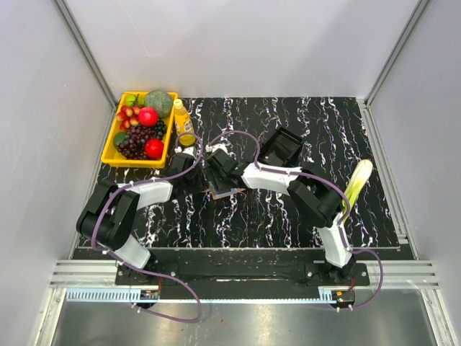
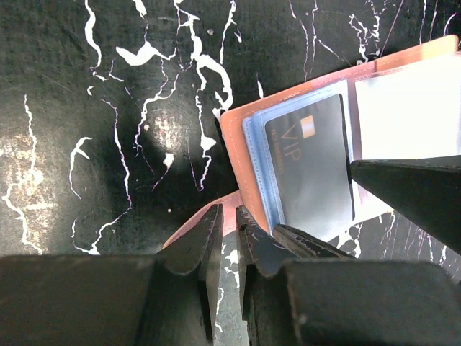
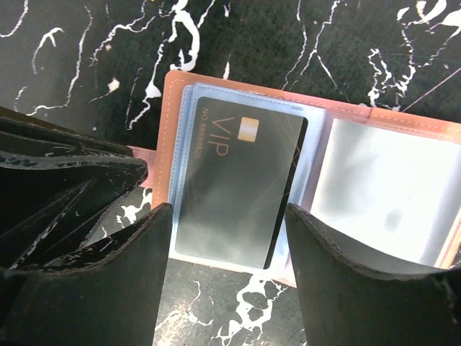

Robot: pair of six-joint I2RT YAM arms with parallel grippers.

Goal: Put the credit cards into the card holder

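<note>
An open pink card holder (image 3: 374,115) lies on the marble mat, with a black VIP card (image 3: 230,180) on a blue layer in its left half and a white sleeve (image 3: 382,187) in the right. My right gripper hovers over the card, fingertips apart at its two sides; whether they touch it, I cannot tell. My left gripper is at the holder's outer left edge by a pink flap (image 2: 189,227), its fingertips close together; whether anything is between them is unclear. The right gripper's dark body shows beside it in the left wrist view.
A yellow fruit basket (image 1: 111,151) and a yellow bottle (image 1: 181,119) stand at the back left. A black container (image 1: 284,144) is behind my right arm, and a pale vegetable (image 1: 360,176) lies at the right. The front of the mat is clear.
</note>
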